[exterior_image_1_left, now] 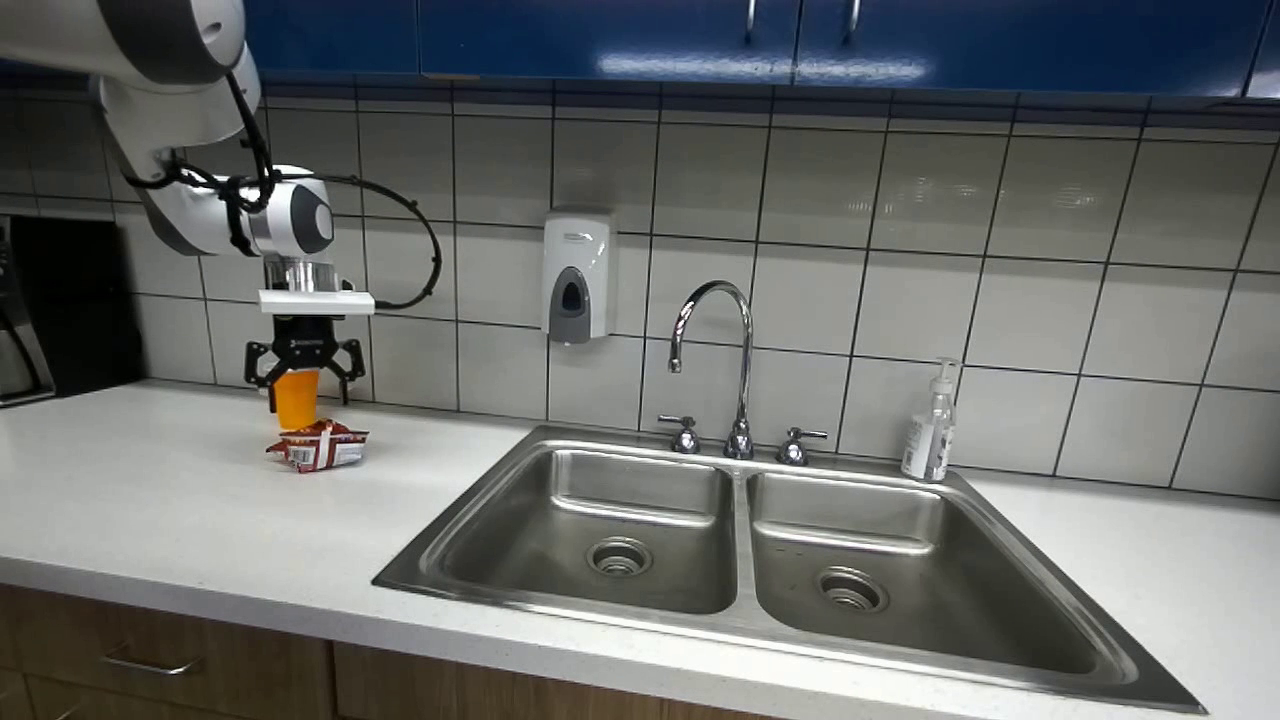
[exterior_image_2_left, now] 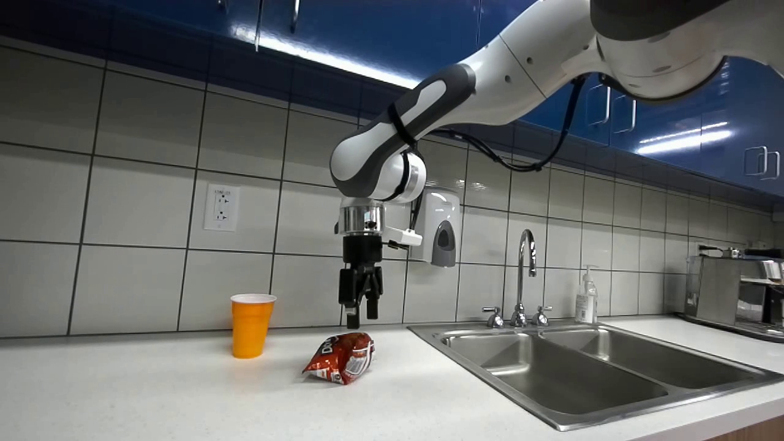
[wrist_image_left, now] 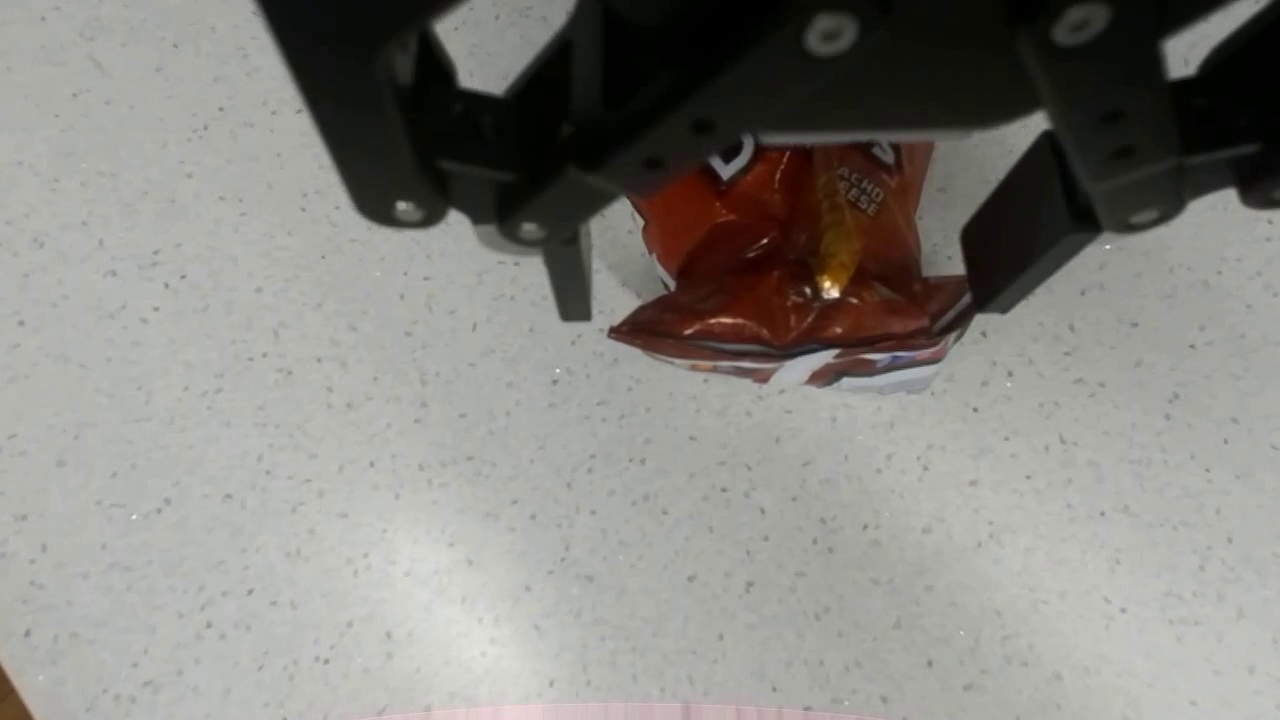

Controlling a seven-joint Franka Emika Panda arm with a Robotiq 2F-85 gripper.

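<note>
A small red chip bag (exterior_image_2_left: 342,358) lies on the white counter, left of the sink. My gripper (exterior_image_2_left: 362,322) points down just above it, with a gap between fingertips and bag in the second exterior view. From the wrist, the bag (wrist_image_left: 804,282) appears between the two spread fingers, its upper part hidden by the gripper body. The fingers stand open and hold nothing. An orange cup (exterior_image_2_left: 251,327) with a white rim stands upright to the left of the bag in that exterior view; in the first exterior view the cup (exterior_image_1_left: 296,400) is just behind the bag (exterior_image_1_left: 319,445).
A steel double sink (exterior_image_1_left: 741,540) with a tall curved faucet (exterior_image_1_left: 744,372) takes up the middle of the counter. A soap bottle (exterior_image_1_left: 932,426) stands behind its right basin, and a dispenser (exterior_image_1_left: 578,276) hangs on the wall. Counter in front of the bag is bare.
</note>
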